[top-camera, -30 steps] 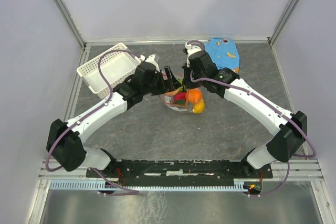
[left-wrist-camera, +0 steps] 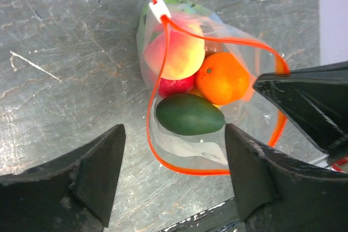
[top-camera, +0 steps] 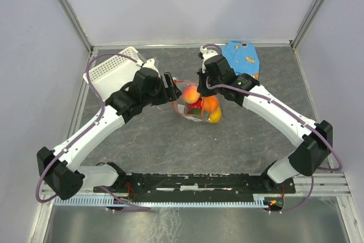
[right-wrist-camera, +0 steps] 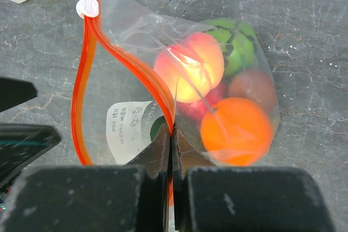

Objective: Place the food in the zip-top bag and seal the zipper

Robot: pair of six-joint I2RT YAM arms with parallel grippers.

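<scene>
The clear zip bag (top-camera: 193, 111) with orange zipper holds a peach (left-wrist-camera: 175, 52), an orange (left-wrist-camera: 222, 78), a dark green oval item (left-wrist-camera: 188, 114), red fruit and a melon-like green item (right-wrist-camera: 234, 44). Its mouth gapes; the white slider (right-wrist-camera: 87, 6) is at one end. My right gripper is shut on the bag's orange-edged rim. My left gripper (top-camera: 170, 86) is part open beside the bag's mouth, with no food between its fingers in the left wrist view.
A white perforated basket (top-camera: 108, 75) stands at the back left, a blue patterned item (top-camera: 242, 58) at the back right. The grey table (top-camera: 142, 146) is clear in front.
My left gripper has moved leftward, away from over the bag's middle, uncovering more of the peach. The right arm has not visibly moved.
</scene>
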